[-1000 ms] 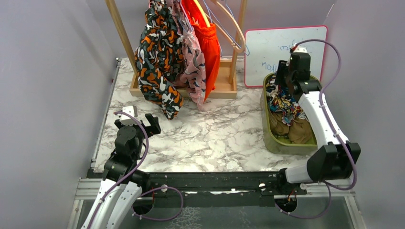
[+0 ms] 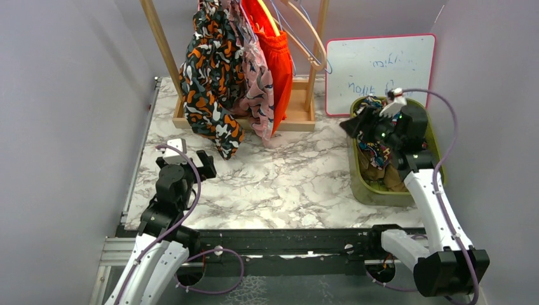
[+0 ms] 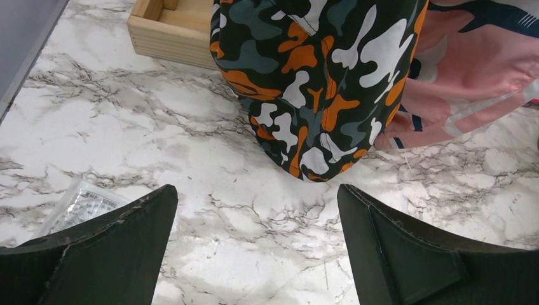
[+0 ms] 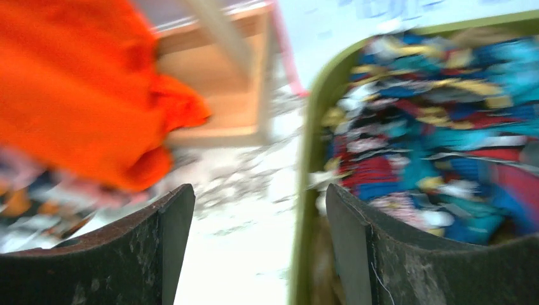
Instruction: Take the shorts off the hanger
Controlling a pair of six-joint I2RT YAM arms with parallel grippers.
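Note:
Shorts hang from hangers on the wooden rack: camouflage ones [image 2: 210, 82] with orange and white, pink patterned ones [image 2: 257, 95] and red ones [image 2: 277, 76]. In the left wrist view the camouflage pair [image 3: 318, 95] hangs ahead of my left gripper, which is open and empty. My right gripper [image 2: 356, 121] is open over the left side of the green bin [image 2: 381, 198]; its blurred wrist view shows red cloth [image 4: 95, 114] to the left and colourful clothes [image 4: 432, 140] in the bin.
A whiteboard [image 2: 381, 63] leans at the back right. Empty hangers [image 2: 311, 38] hang at the rack's right. The middle and front of the marble table [image 2: 286, 178] are clear.
My right arm has come toward the front and to the left from the back of the bin, its gripper now turned toward the rack. The left arm has barely moved.

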